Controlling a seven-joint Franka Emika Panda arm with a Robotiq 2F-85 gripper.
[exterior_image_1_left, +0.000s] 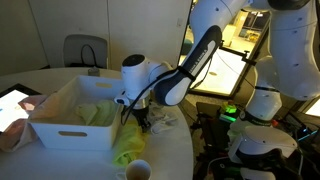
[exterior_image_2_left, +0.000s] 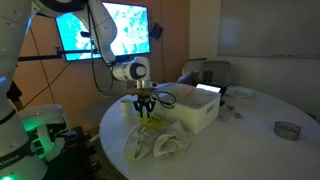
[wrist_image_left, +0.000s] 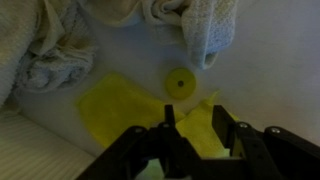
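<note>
A yellow-green cloth (exterior_image_1_left: 129, 146) lies on the table beside the white bin. At its far end my gripper (exterior_image_1_left: 143, 124) is above it with its fingers parted, not holding it. In the wrist view, the cloth (wrist_image_left: 112, 108) runs between the fingers and out to both sides of the gripper. From the opposite side, exterior view 2 shows the gripper (exterior_image_2_left: 146, 109) low over the table with the cloth (exterior_image_2_left: 152, 122) beneath it.
The white bin (exterior_image_1_left: 72, 135) stands beside the arm, with light green cloth inside. Pale cloths (exterior_image_2_left: 165, 141) lie close by. A cup (exterior_image_1_left: 138, 171) stands near the table's front, and a metal bowl (exterior_image_2_left: 287, 130) sits on otherwise clear table.
</note>
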